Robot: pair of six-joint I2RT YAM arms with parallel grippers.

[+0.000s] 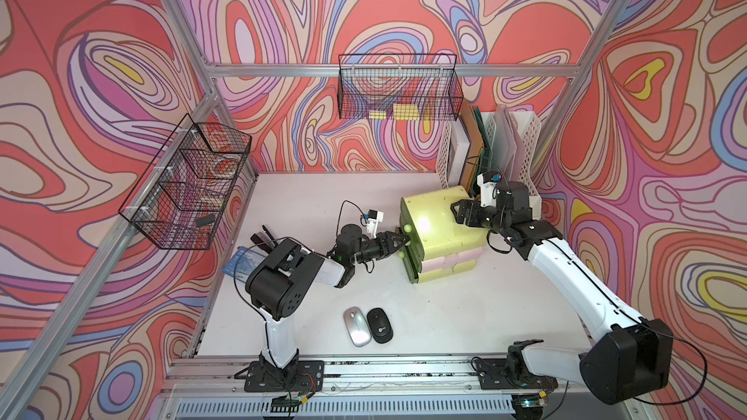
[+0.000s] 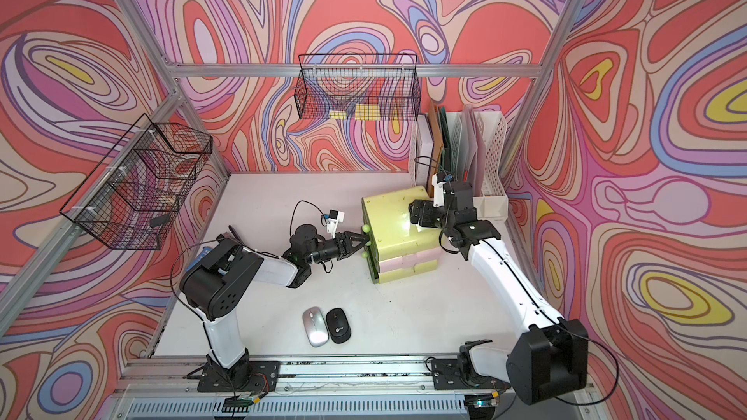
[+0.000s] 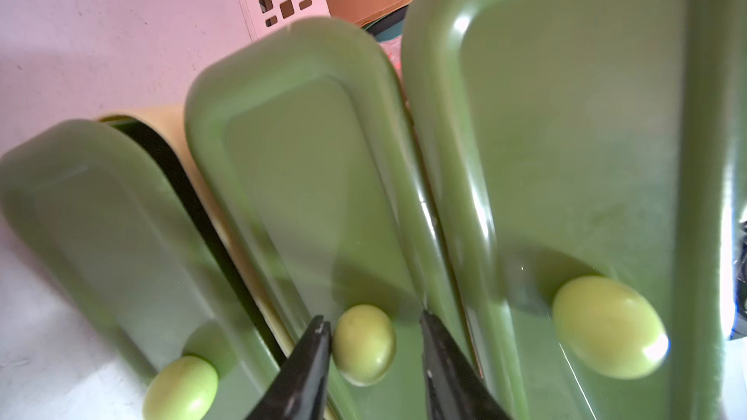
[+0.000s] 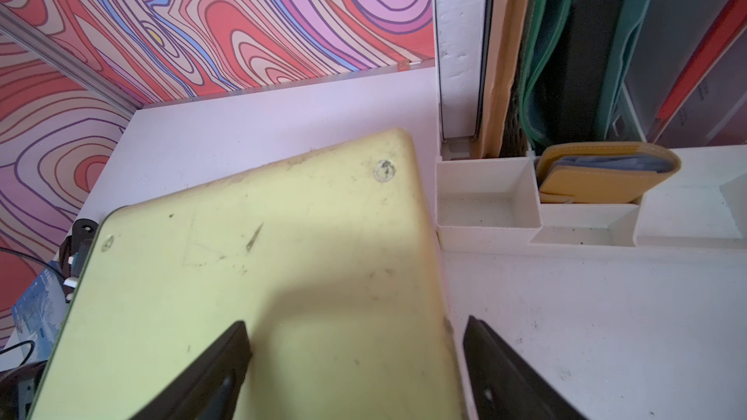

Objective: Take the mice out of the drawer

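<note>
A yellow drawer unit (image 1: 435,217) with green fronts and round knobs stands right of the middle. My left gripper is at its front, fingers apart around the middle knob (image 3: 364,342), which looks close to or touching the left finger. Another knob (image 3: 611,326) sits to the right, one more lower left. My right gripper is open over the top of the unit's far-right part. A silver mouse (image 1: 357,326) and a black mouse (image 1: 379,325) lie on the table in front, left of the unit. The drawers' insides are hidden.
A white organizer with folders (image 4: 486,194) stands behind the unit at back right. Wire baskets (image 1: 397,89) hang on the back and left rails. Dark tools and a blue packet (image 1: 241,264) lie at the table's left. The front right of the table is clear.
</note>
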